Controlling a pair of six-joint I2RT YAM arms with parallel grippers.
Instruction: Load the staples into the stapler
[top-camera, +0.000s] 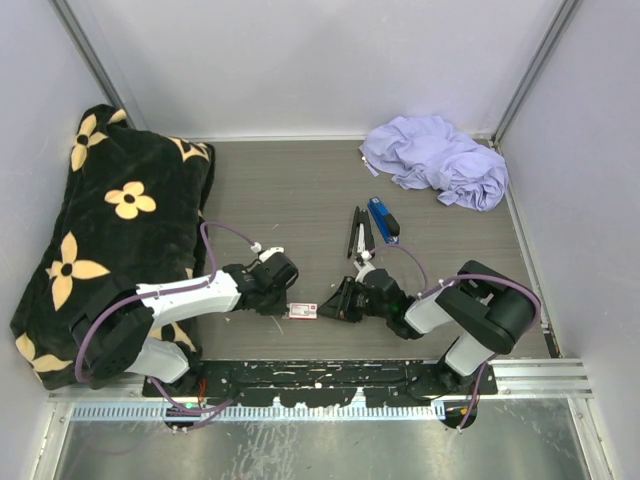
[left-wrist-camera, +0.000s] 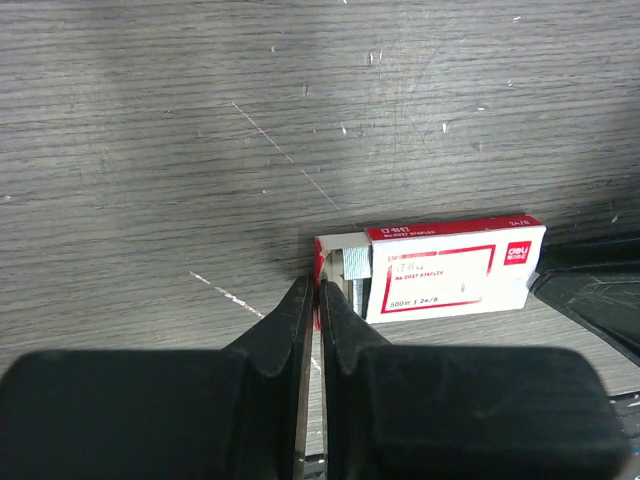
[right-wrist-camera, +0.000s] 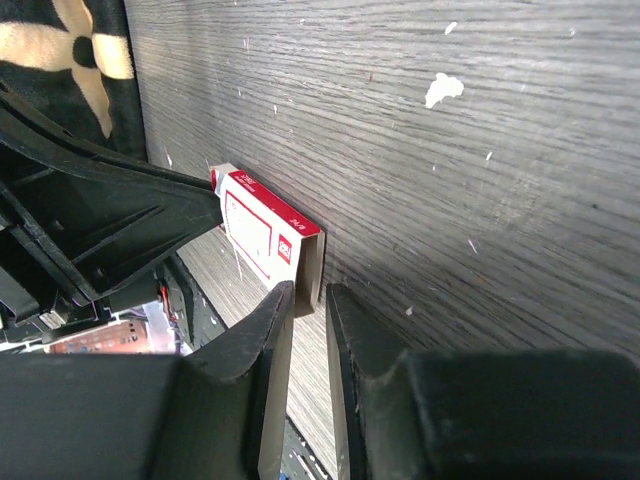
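Note:
The staple box (left-wrist-camera: 450, 270), white and red, lies on the table with its inner tray showing at the left end. My left gripper has its fingertips close together on that left end, in the left wrist view. My right gripper stands open at the box's other end, its fingertips low at the open end of the sleeve. Behind the right gripper, in the top view, lie a blue stapler (top-camera: 383, 220) and an opened black stapler (top-camera: 362, 231).
A lilac cloth (top-camera: 435, 160) lies at the back right, and a black flowered cushion (top-camera: 110, 220) fills the left side. The table's back middle is clear.

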